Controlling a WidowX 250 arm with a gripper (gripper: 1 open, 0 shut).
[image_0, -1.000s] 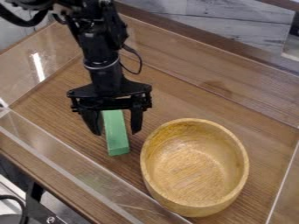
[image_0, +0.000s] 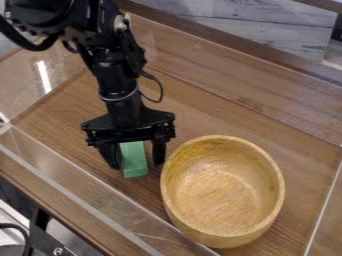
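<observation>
The black gripper (image_0: 131, 146) is low over the wooden surface, its fingers on either side of a green block (image_0: 132, 165), whose upper part is hidden behind the gripper. Whether the fingers touch the block cannot be told. A round, light tan wooden bowl (image_0: 223, 195) sits just to the right of the block and gripper.
The wooden table (image_0: 234, 85) is bare behind and to the right of the bowl. A clear edge strip runs along the left front, with a dark cable at the bottom left. A light board borders the back right.
The gripper has moved down over the green block, covering more of it. The block and the bowl appear to stay in place.
</observation>
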